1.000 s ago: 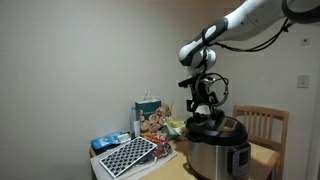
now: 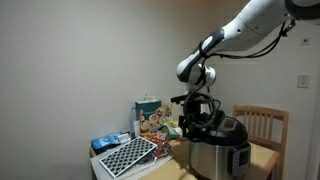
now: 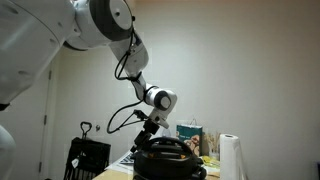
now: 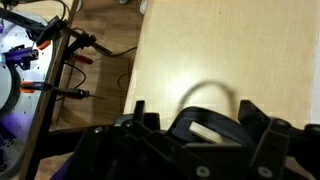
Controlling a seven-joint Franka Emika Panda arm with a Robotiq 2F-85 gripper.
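Note:
A large cooker (image 2: 208, 160) with a steel body and black lid (image 2: 232, 128) stands at the table's right in exterior view 1. My gripper (image 2: 190, 128) is low at the lid's left side. From exterior view 2, the gripper (image 3: 140, 142) shows at the left of the black lid (image 3: 168, 152), close to its raised handle. In the wrist view my gripper is open, its two dark fingertips wide apart. A black curved handle (image 4: 215, 123) lies between and below them. Whether the fingers touch it, I cannot tell.
On the table, a black grid-patterned tray (image 2: 128, 156) lies left of the cooker, with a gift bag (image 2: 148, 112) and packets behind. A wooden chair (image 2: 262, 122) stands behind the cooker. Bare tabletop (image 4: 220, 50) shows ahead in the wrist view.
Over the last second my gripper has come down and leftward, from above the lid to its left side. The cooker stays in place.

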